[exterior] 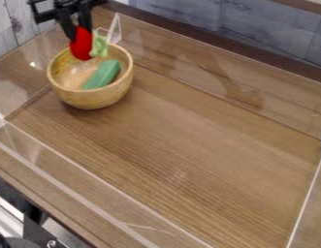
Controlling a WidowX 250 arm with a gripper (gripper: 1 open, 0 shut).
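Observation:
A wooden bowl (72, 95) sits at the upper left of the table, with a green oblong object (105, 74) lying inside it. Above the bowl's back part hangs a red object (81, 44), held by my gripper (79, 29), which is shut on it. A small pale green, partly see-through item (101, 44) is beside the red object; I cannot tell whether it is held too.
The wooden table (202, 145) is clear across the middle, right and front. Raised edges run along its left and back sides, close to the bowl and arm.

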